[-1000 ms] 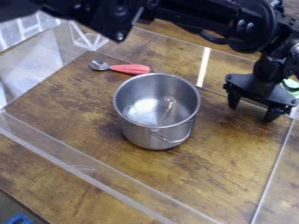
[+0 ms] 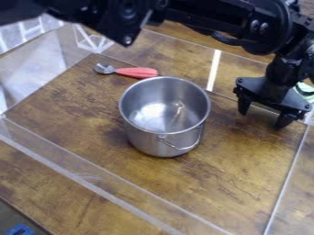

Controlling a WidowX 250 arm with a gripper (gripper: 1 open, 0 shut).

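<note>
A steel pot (image 2: 163,136) with a wire handle stands upright in the middle of the wooden surface. A spoon-like utensil with a red handle (image 2: 135,72) lies behind it at the left. My black gripper (image 2: 265,112) is low at the right, to the right of the pot and apart from it, its fingers pointing down. Whether anything is between the fingers is unclear. A light green object (image 2: 304,89) is partly hidden behind the gripper at the right edge.
Clear plastic walls (image 2: 37,64) edge the work area on the left and front. The wooden surface (image 2: 73,156) is bare at the front left and in front of the gripper.
</note>
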